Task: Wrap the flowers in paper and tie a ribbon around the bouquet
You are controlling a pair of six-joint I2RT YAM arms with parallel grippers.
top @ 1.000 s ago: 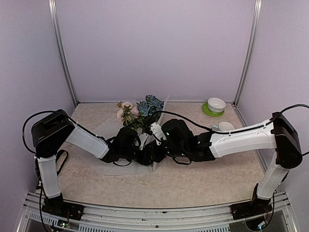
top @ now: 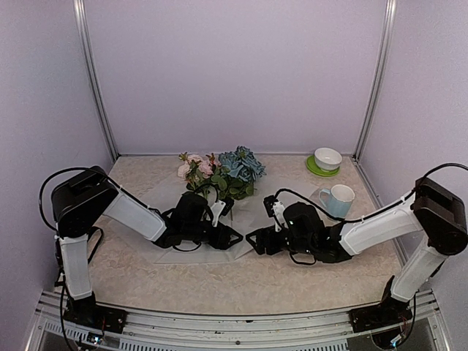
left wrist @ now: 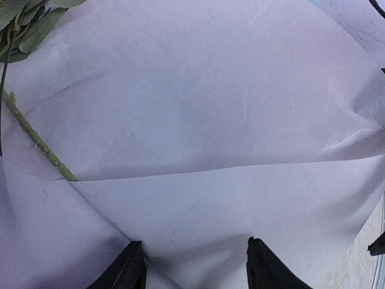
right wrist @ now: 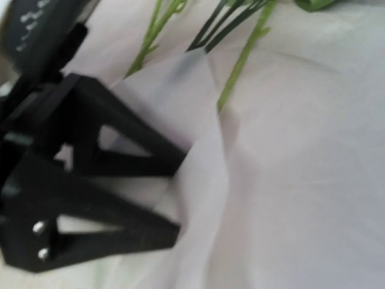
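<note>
Pink flowers (top: 199, 167) and blue flowers (top: 243, 164) with green leaves lie on a sheet of white wrapping paper (top: 164, 252). In the right wrist view, several green stems (right wrist: 243, 57) reach down behind a folded paper edge. One stem (left wrist: 37, 138) runs under a paper fold in the left wrist view. My left gripper is over the paper below the flowers, its fingers (right wrist: 150, 232) apart. Facing it across a small gap is my right gripper (top: 252, 243), its fingertips small but seemingly parted; its own fingers are out of the right wrist view.
At the right stand a light blue mug (top: 341, 200) and, farther back, a white bowl (top: 327, 159) on a green plate (top: 314, 168). The mug is close behind my right forearm. Bare tabletop (top: 241, 289) lies in front of both arms.
My right gripper has drawn back to the right, from against the left gripper to a small gap. Paper right of the blue flowers has spread outward. The left arm has barely moved.
</note>
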